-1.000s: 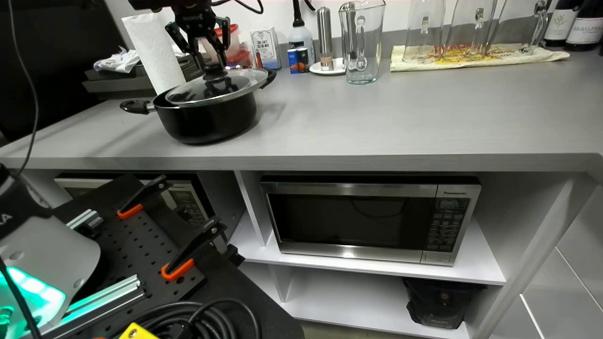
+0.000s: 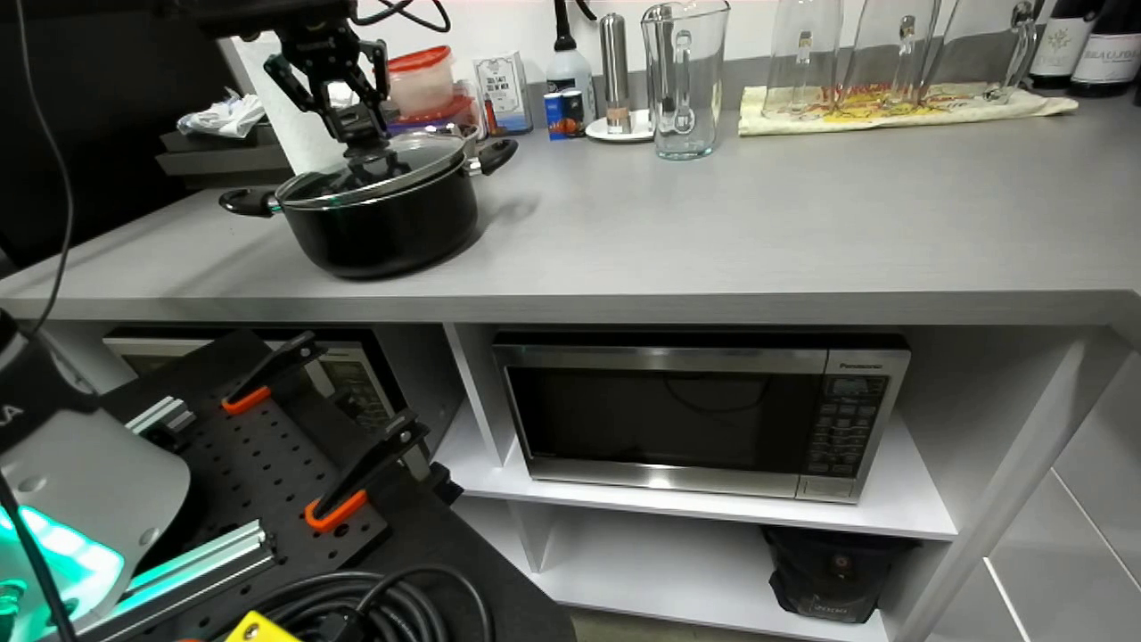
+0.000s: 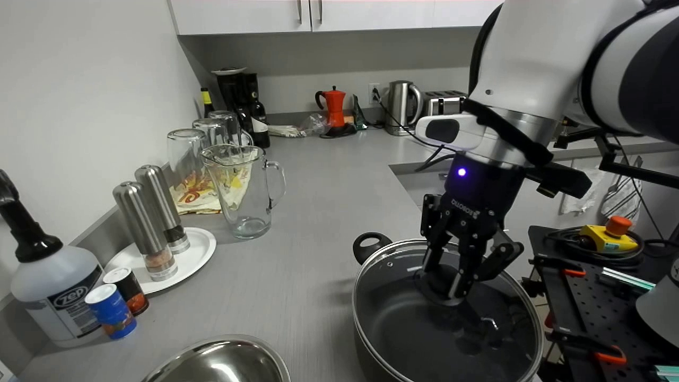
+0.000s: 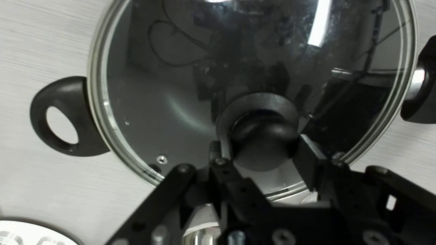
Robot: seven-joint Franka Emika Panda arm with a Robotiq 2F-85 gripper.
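A black two-handled pot (image 2: 380,235) stands on the grey counter near its front edge at the left. Over its mouth lies the glass lid (image 3: 388,305), metal-rimmed; in exterior view 1 its rim looks slightly raised off the pot toward the right. At the lid's centre is a round black knob (image 4: 263,139). My gripper is shut on this knob, one finger on each side, pointing down. In exterior view 2 the gripper (image 3: 447,289) hides part of the knob.
A metal bowl (image 3: 223,363), a white plate with two grinders (image 3: 203,245) and a spray bottle (image 3: 57,293) stand toward the wall. A glass pitcher (image 2: 685,86) is farther along. The counter (image 2: 749,235) right of the pot is clear.
In exterior view 1 my gripper and the lid have moved left, and the lid now covers the pot's left side, which was uncovered before. The pot has shifted slightly left too.
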